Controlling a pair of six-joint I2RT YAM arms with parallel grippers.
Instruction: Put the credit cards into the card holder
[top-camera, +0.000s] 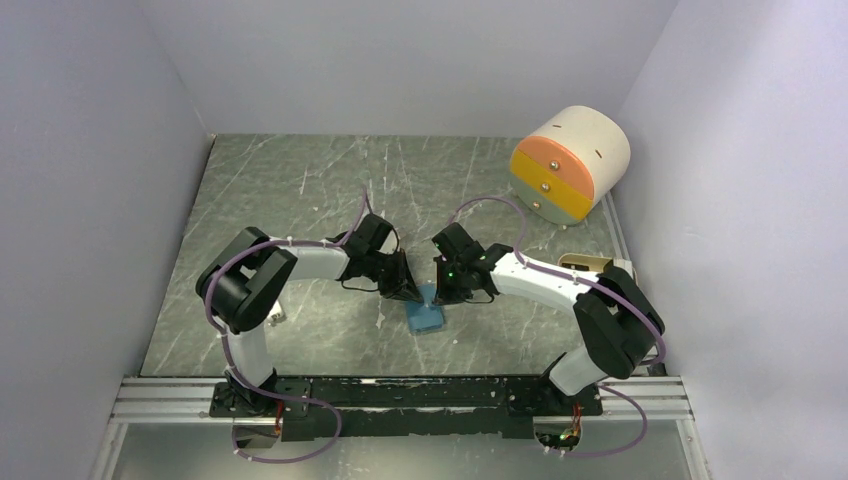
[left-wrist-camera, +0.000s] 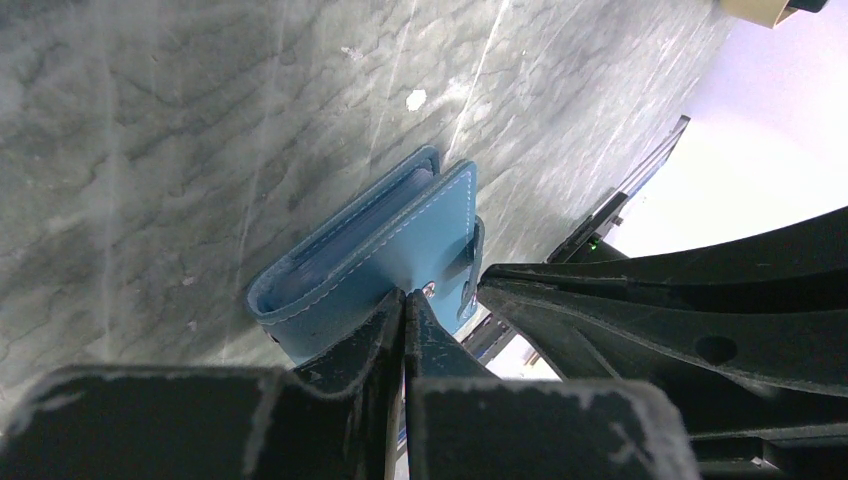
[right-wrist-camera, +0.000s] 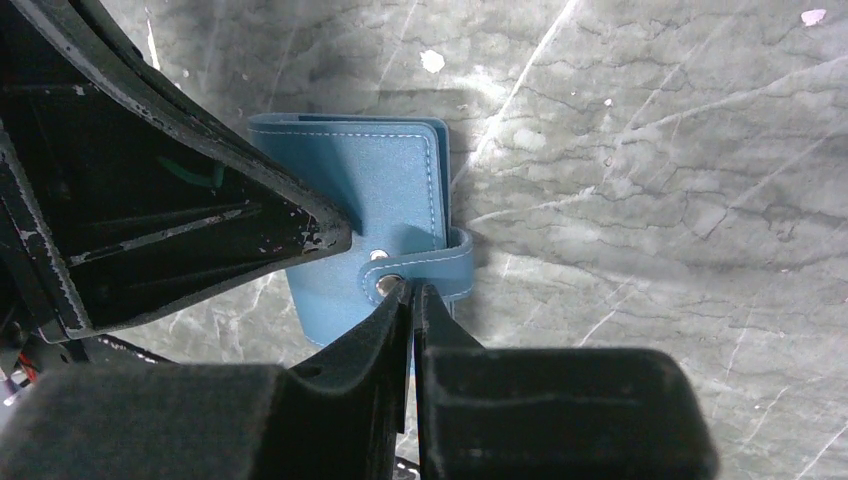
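Note:
A blue card holder (top-camera: 425, 318) with pale stitching lies on the table between both arms. Its strap (right-wrist-camera: 430, 268) wraps from one edge onto the front face; two metal studs show there, one on the strap. Over the holder's front face in the left wrist view, my left gripper has its fingertips together. My right gripper is likewise shut, its tips at the strap's lower edge. I cannot make out anything clearly gripped between either pair of fingers. The holder's spine-side opening (left-wrist-camera: 345, 230) shows bluish inner leaves; no separate card can be told apart.
A small whitish object (top-camera: 276, 313) lies at the left, partly behind the left arm. A drawer cabinet (top-camera: 570, 165) stands at the back right, and a tan box (top-camera: 585, 262) is partly hidden by the right arm. The back middle of the table is clear.

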